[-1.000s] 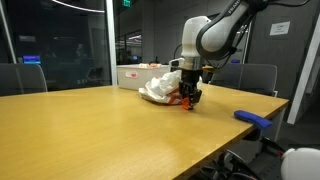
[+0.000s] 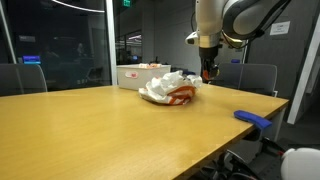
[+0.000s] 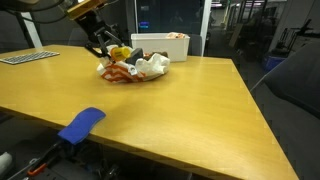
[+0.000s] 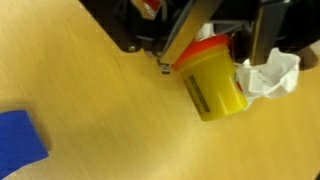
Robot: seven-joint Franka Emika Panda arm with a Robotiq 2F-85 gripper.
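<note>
A yellow container (image 4: 213,84) with a red end sits between the fingers of my gripper in the wrist view. The fingers are shut on it at the red end. In exterior view 2 the yellow container (image 3: 121,53) shows at the top edge of the crumpled cloth, below the arm. Exterior view 1 has my gripper (image 2: 209,72) above the table, to the right of the cloth, with a bit of red at its tip.
Crumpled white and orange-red cloth (image 2: 168,88) lies on the table, with a white box (image 3: 177,44) behind it. A blue flat object (image 2: 252,118) lies by the near edge. Much of the wooden tabletop (image 3: 200,105) is bare.
From low at the table beside the cloth, my gripper has risen and shifted right in exterior view 1, the red piece moving with it. The cloth and the blue object look unmoved.
</note>
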